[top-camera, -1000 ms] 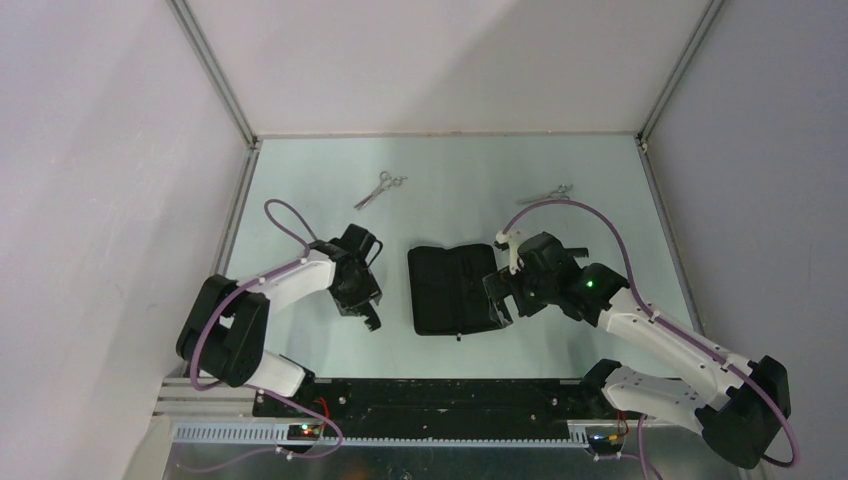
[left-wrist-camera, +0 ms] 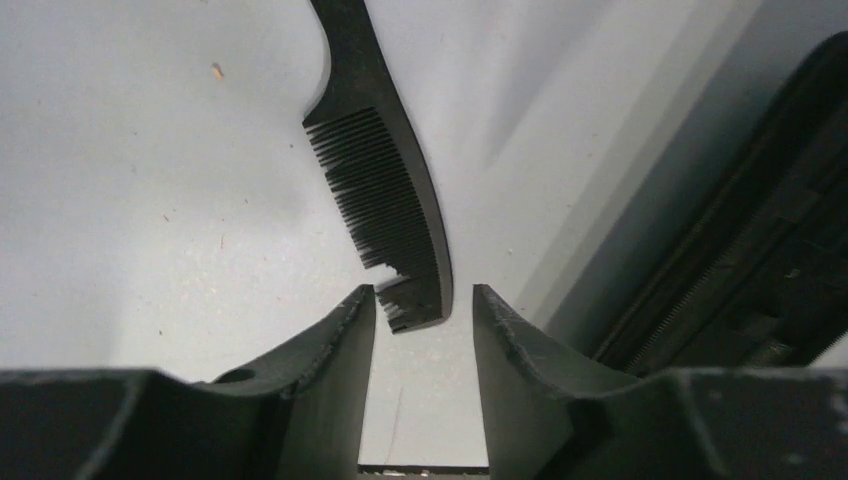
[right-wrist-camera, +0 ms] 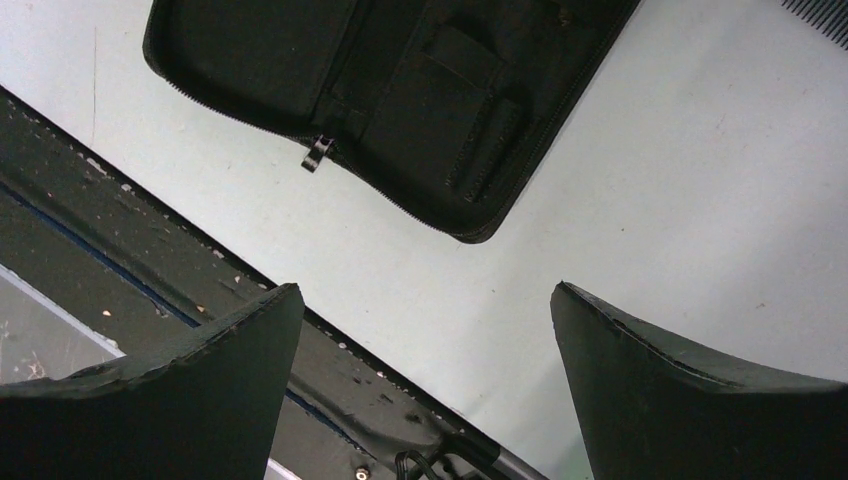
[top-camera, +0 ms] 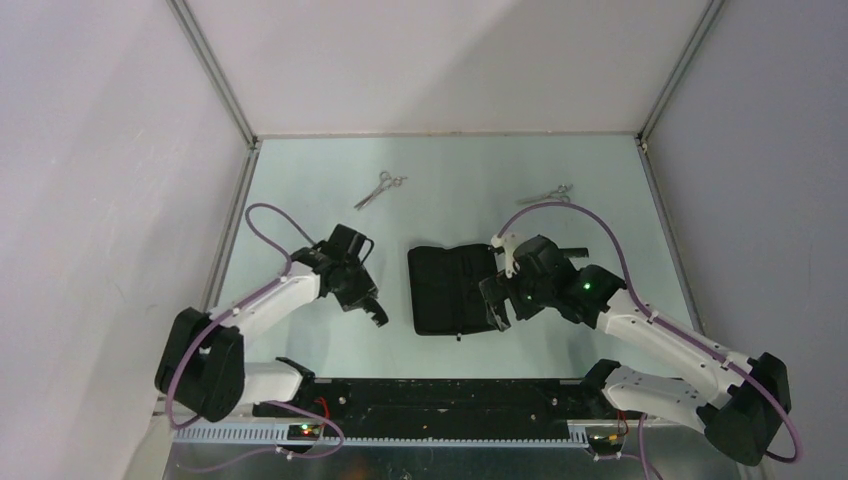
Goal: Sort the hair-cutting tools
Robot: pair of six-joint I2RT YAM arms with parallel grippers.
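A black comb (left-wrist-camera: 400, 210) lies on the white table beneath my left gripper, whose fingertips are part open near the comb's toothed end, with nothing held between them. The black zip case (top-camera: 435, 290) lies open at the table's centre, empty as far as shows. My right gripper stands open over the table by the case's lower right corner. Scissors (top-camera: 372, 198) lie at the back left, another pair (top-camera: 540, 197) at the back right. A dark comb (right-wrist-camera: 810, 18) shows partly to the right of the case.
The table (top-camera: 470, 180) is clear around the back middle. Its front edge borders a dark rail just below the case. Walls enclose the left, back and right sides, and both arms reach in from the front corners.
My left arm has shifted slightly left, its forearm and elbow more so, while its gripper stays near the comb. The right arm has barely moved.
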